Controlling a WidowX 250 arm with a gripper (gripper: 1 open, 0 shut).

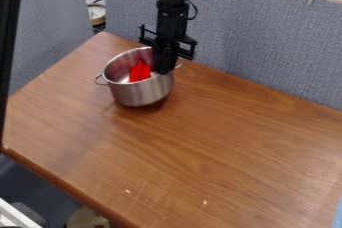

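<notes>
A steel pot (139, 90) with side handles stands on the wooden table (214, 152), toward the back left. A red object (139, 71) lies inside it. My black gripper (166, 64) reaches down from above at the pot's right rear rim, its tip at or just inside the pot. The fingers are dark and partly hidden, so whether anything is between them cannot be made out.
Grey padded panels border the table at the back and left. The front and right of the table are bare. A dark gap and some clutter lie beyond the front left edge.
</notes>
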